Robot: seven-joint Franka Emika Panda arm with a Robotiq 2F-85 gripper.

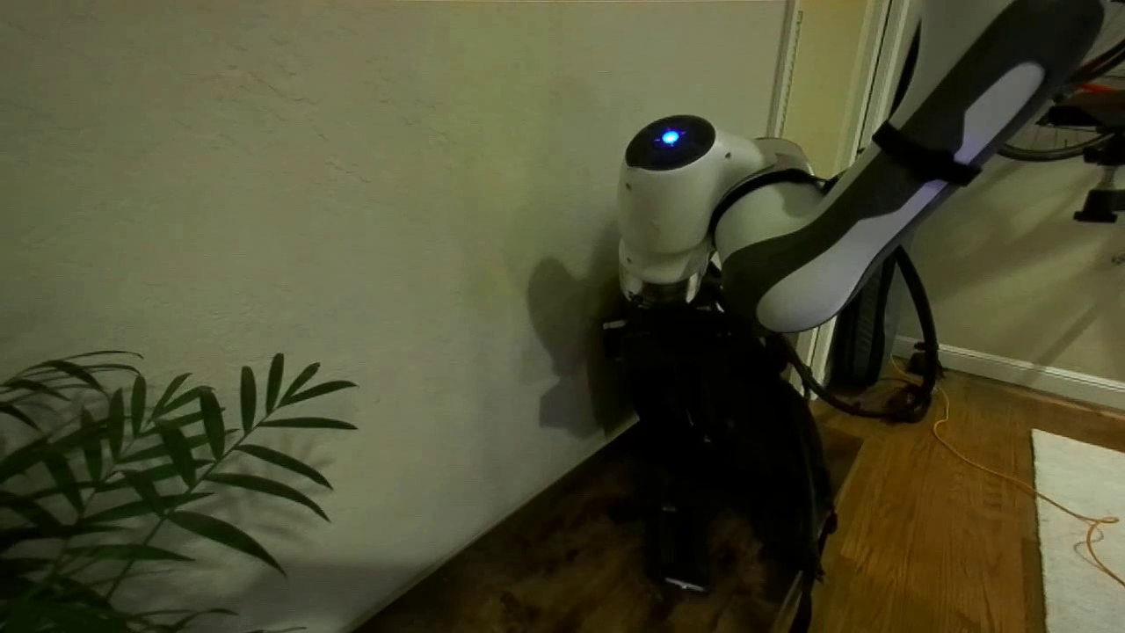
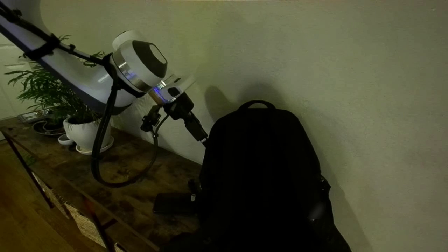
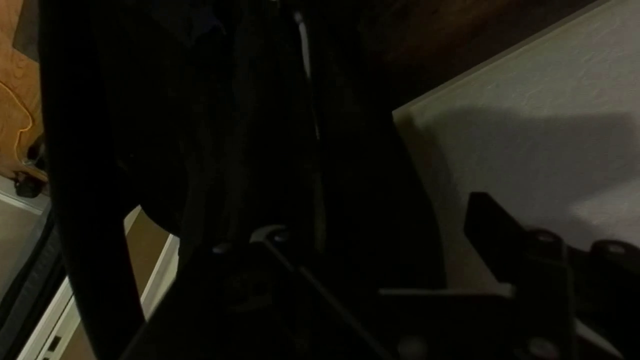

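Note:
A black backpack (image 2: 264,180) stands on the dark wooden table, close to the wall, with its top loop (image 2: 257,102) upright. In exterior view 2, my gripper (image 2: 204,142) points down at the bag's upper left side, its tips at or very near the fabric. Black fabric (image 3: 252,150) fills much of the wrist view. One dark finger (image 3: 493,237) shows against the wall; the other blends into the bag, so the gap between the fingers and anything in it are hidden. A dark box-like object (image 2: 174,203) lies beside the bag.
A potted palm in a white pot (image 2: 86,133) stands at the table's other end. The wall (image 1: 369,264) runs close behind the arm. Between pot and bag, the wooden table top (image 2: 126,168) is mostly clear. A hose loops below the arm.

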